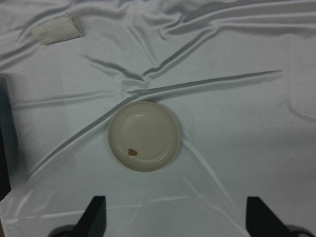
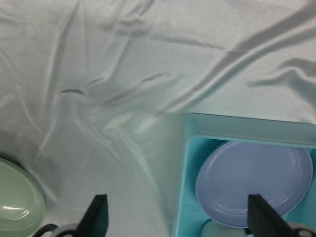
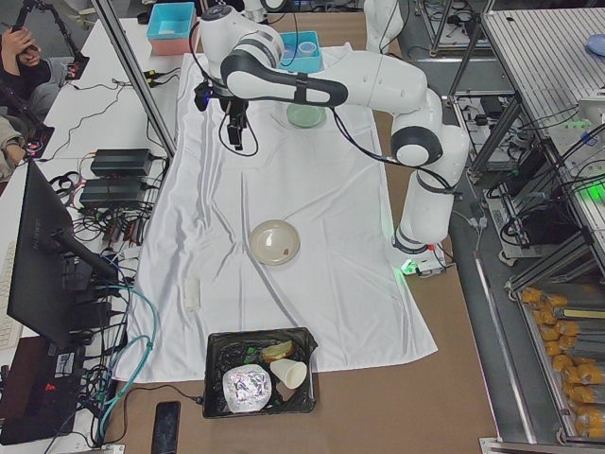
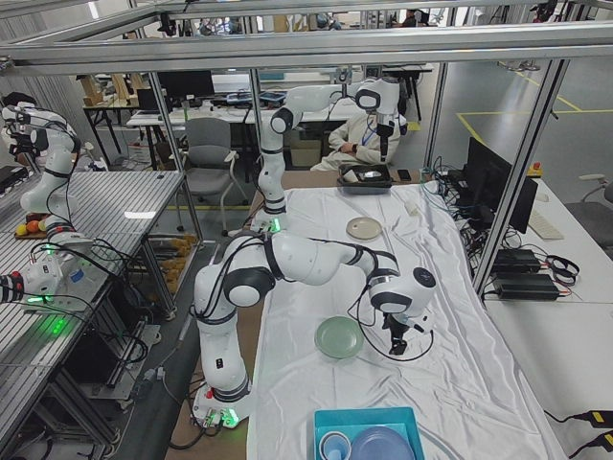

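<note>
A beige plate (image 1: 143, 136) with a small brown bit lies on the white cloth. My left gripper (image 4: 384, 144) is raised high above it, open and empty. A black tray (image 3: 217, 374) holds foil, a cup and other items. My right gripper (image 4: 397, 340) hangs over the cloth between a green plate (image 2: 15, 197) and a teal bin (image 2: 190, 182), open with nothing between its fingers. A blue plate (image 2: 254, 182) and a cup lie in the bin.
A folded pale cloth (image 1: 57, 30) lies near the beige plate. Monitors and cables line one side of the table; metal frame posts stand alongside. Much of the white cloth is clear.
</note>
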